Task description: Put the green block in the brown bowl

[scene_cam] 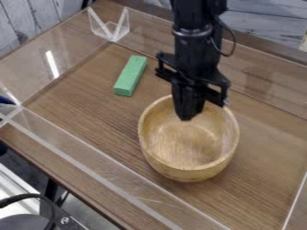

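The green block (131,75) lies on the wooden table, up and to the left of the brown bowl. The bowl (188,171) stands empty in the lower middle of the view. Over its far rim hangs my black gripper (188,112), pointing down, with its fingertips together and nothing visible between them. Bare table separates the gripper from the block.
A clear angular object (109,22) sits at the back left. Black cables (36,202) run along the lower left edge, by the table's side. Bare wood (60,94) lies open left of the block, and also right of the bowl.
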